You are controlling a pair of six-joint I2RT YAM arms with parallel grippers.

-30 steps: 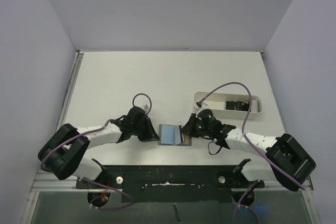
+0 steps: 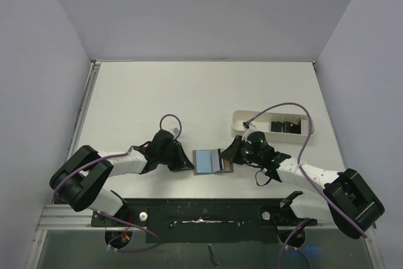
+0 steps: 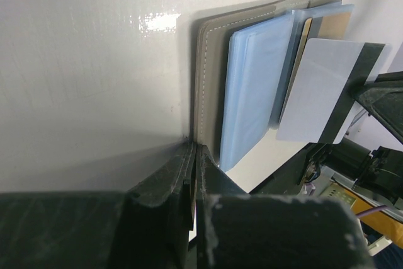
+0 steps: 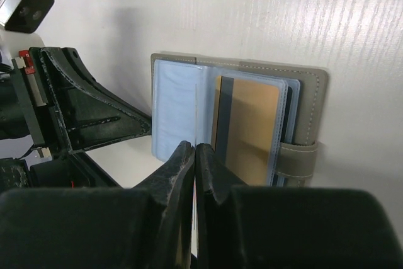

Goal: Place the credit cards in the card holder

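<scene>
The grey card holder (image 2: 201,160) lies flat near the table's front, its blue sleeves (image 3: 252,86) and gold cards (image 4: 252,124) showing. My left gripper (image 2: 187,165) is shut at the holder's left edge; its fingertips touch the grey cover in the left wrist view. My right gripper (image 2: 227,155) is shut on a white card with a black stripe (image 3: 315,86), held over the holder. In the right wrist view that card is seen edge-on between the fingertips.
A white box (image 2: 249,118) with several dark cards (image 2: 283,126) stands at the back right. The table's back and left are otherwise clear.
Over the last second both grippers and the holder have shifted slightly to the right. The white card remains in my right gripper.
</scene>
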